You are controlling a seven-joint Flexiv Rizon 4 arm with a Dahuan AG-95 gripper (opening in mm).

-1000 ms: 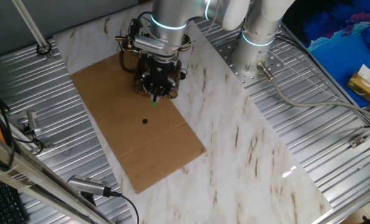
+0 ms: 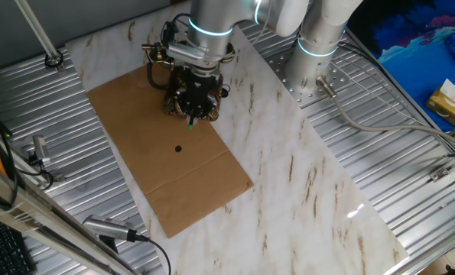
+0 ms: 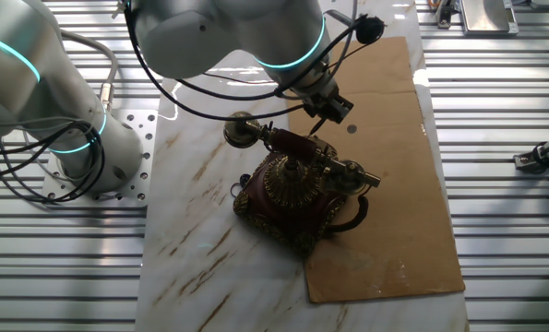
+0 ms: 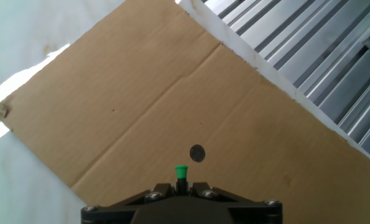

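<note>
An antique-style telephone (image 3: 292, 189), dark red and brass, stands partly on the cardboard's edge, its handset (image 3: 292, 145) lying across the cradle. My gripper is black with a green tip; its fingers come together in the middle of the wrist view, and no separate object shows between them. In exterior view 1 the gripper (image 2: 190, 124) hangs in front of the telephone and covers much of it. Exterior view 2 has the gripper (image 3: 339, 109) just beyond the handset, seemingly clear of it. A small black disc (image 4: 197, 153) marks the cardboard ahead of the green tip.
The brown cardboard sheet (image 2: 166, 183) is otherwise bare and lies on a marble-patterned board (image 2: 288, 191). Slatted metal surrounds the board. A silver camera (image 2: 108, 228) is at the near left, and a tissue box (image 2: 450, 103) sits far right.
The arm and gripper have shifted very slightly to the right in exterior view 1. The telephone and cardboard stay in place.
</note>
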